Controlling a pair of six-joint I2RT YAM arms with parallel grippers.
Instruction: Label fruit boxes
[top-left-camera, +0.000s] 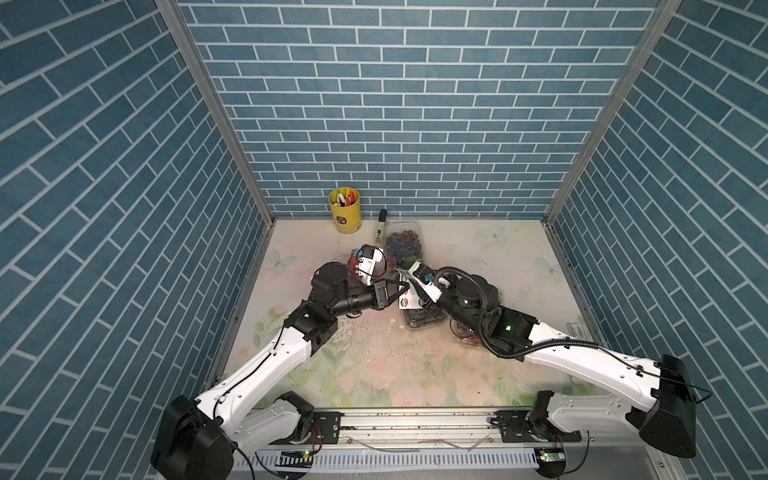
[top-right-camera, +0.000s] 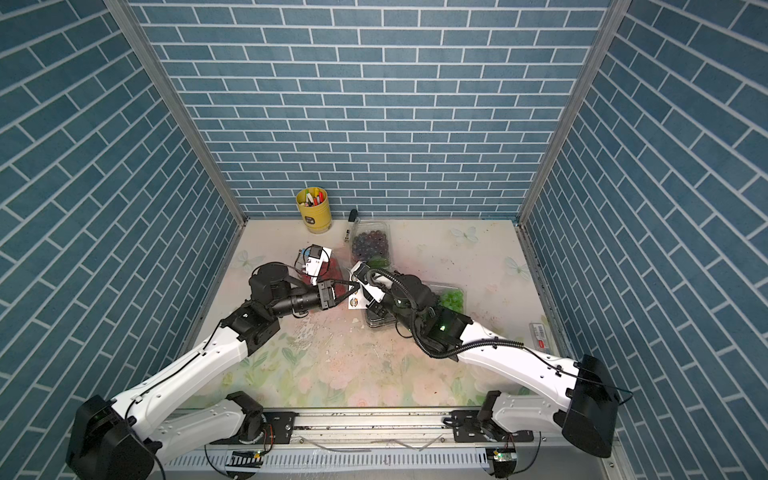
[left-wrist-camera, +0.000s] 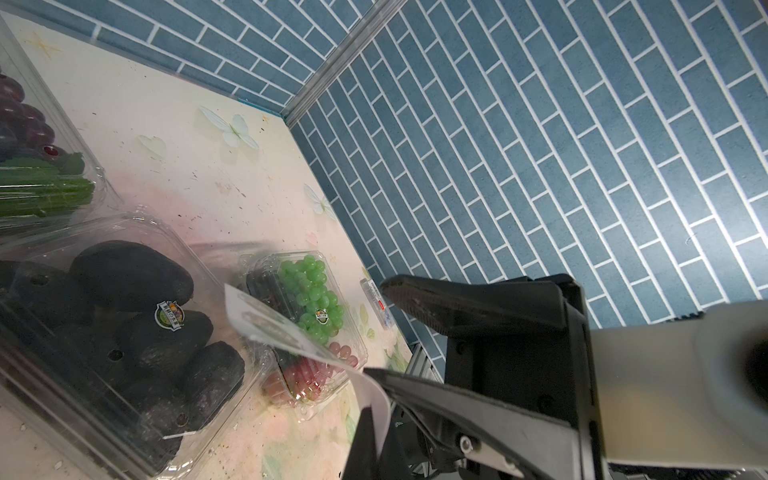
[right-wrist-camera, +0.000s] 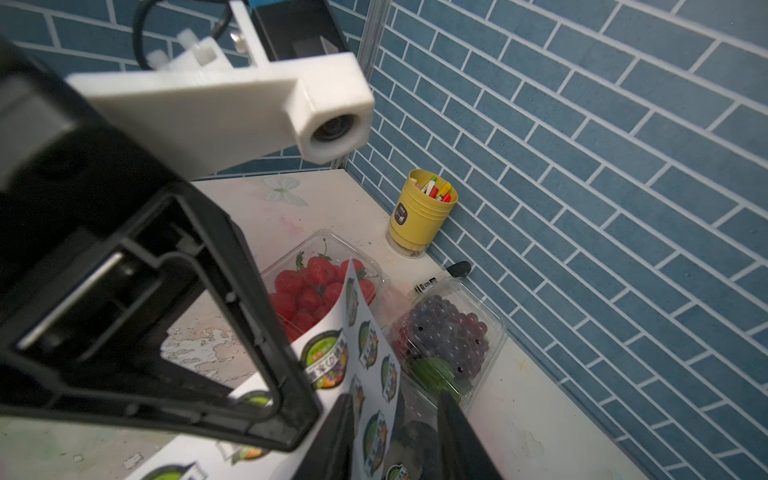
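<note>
A white sheet of round fruit stickers (right-wrist-camera: 328, 360) is pinched in my left gripper, whose fingers are shut on it. The sheet bends upward, its free corner over the avocado box. My right gripper stands part open, the sheet between its fingers, close to one of them. A clear box of avocados (left-wrist-camera: 152, 320) lies below, bearing a round label. Behind it is a box of dark grapes (right-wrist-camera: 448, 332). Strawberries fill another box (right-wrist-camera: 320, 280) at the left. A box of green and red grapes (left-wrist-camera: 312, 300) sits to the right, also labelled.
A yellow cup of pens (top-left-camera: 345, 211) stands at the back left, with a black marker (top-left-camera: 381, 224) beside it. Both arms meet closely over the middle. The front and right parts of the table are mostly clear.
</note>
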